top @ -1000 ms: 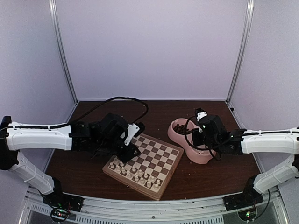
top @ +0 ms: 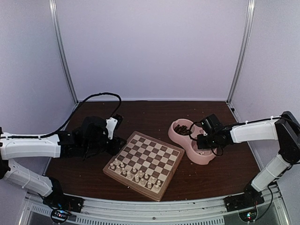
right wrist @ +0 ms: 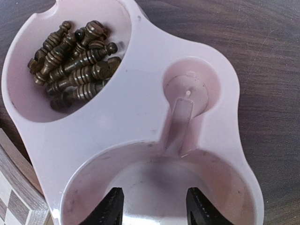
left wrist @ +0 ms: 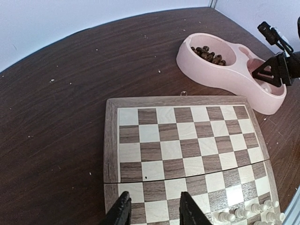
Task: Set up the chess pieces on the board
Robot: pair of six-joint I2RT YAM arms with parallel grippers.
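Note:
The chessboard (top: 149, 159) lies turned at an angle on the table, white pieces (top: 137, 176) standing in rows along its near-left side. The rest of its squares are bare. Dark pieces (right wrist: 75, 63) lie heaped in the round far bowl of a pink container (right wrist: 145, 89). Over the board's left edge, my left gripper is part open with nothing between its fingers. My right gripper hangs over the container's larger near bowl, also part open and empty. Something pale (left wrist: 266, 87) lies in that bowl, too small to identify.
The pink container stands right of the board, with a narrow gap between them. Brown table (top: 136, 117) behind the board is clear. A small ring-like object (left wrist: 183, 93) sits at the board's far edge.
My left arm has drawn back leftward, from over the board to its left edge. The right gripper has shifted slightly right over the container's near bowl. The pieces on the board look unmoved.

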